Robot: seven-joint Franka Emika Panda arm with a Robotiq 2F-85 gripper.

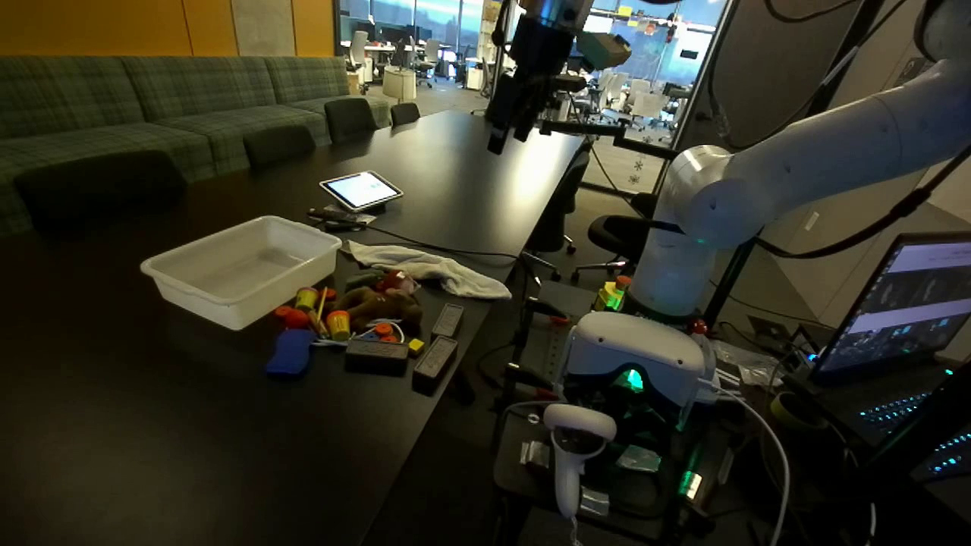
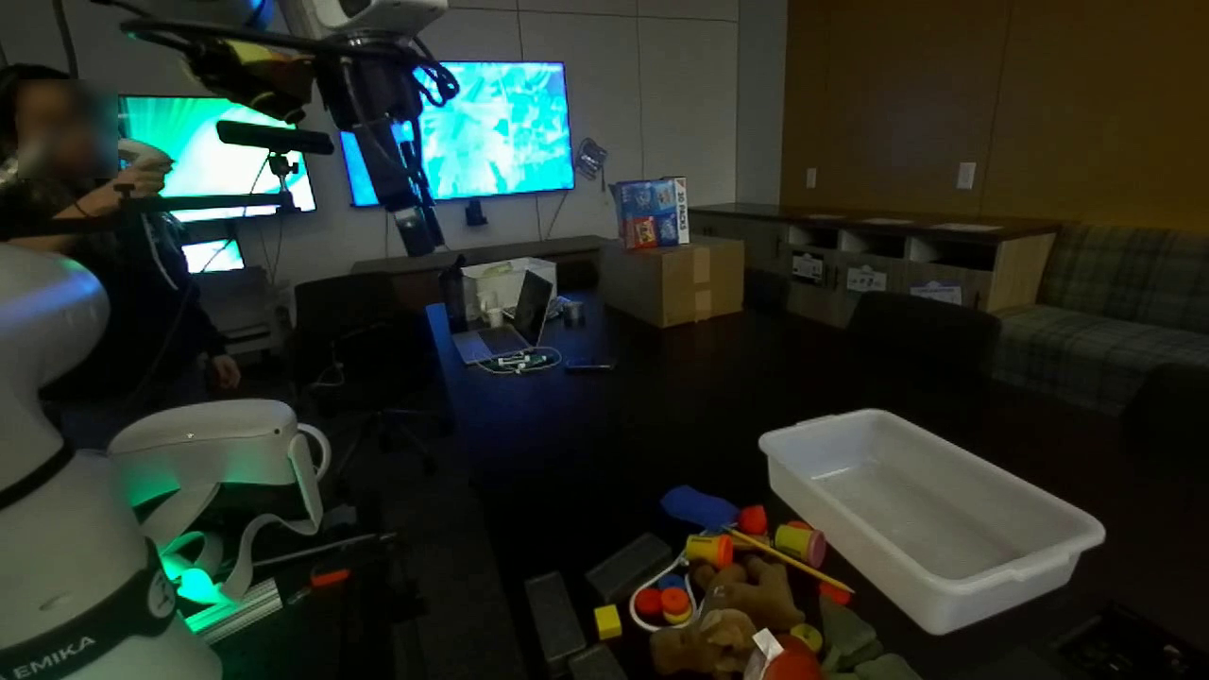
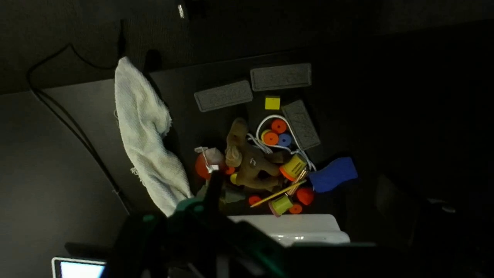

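High above the table my gripper (image 1: 507, 144) hangs open, its two fingers apart and nothing between them. Well below it lies a cluster of toys: a brown plush animal (image 3: 254, 162), a yellow cube (image 3: 273, 102), a blue soft piece (image 3: 333, 174), yellow play-dough tubs (image 3: 293, 166), a pencil (image 3: 278, 194) and orange discs (image 3: 278, 125) by a white cord. Three dark grey blocks (image 3: 281, 77) rest round the cluster. Beside the toys stands an empty white bin (image 2: 924, 510). A white towel (image 3: 146, 134) lies crumpled on the other side.
A tablet (image 1: 362, 190) and a black cable (image 1: 437, 247) lie beyond the bin. The table's edge runs close past the grey blocks. Bare table (image 1: 200, 437) spreads in front of the bin. A person (image 2: 102, 249) stands behind the arm.
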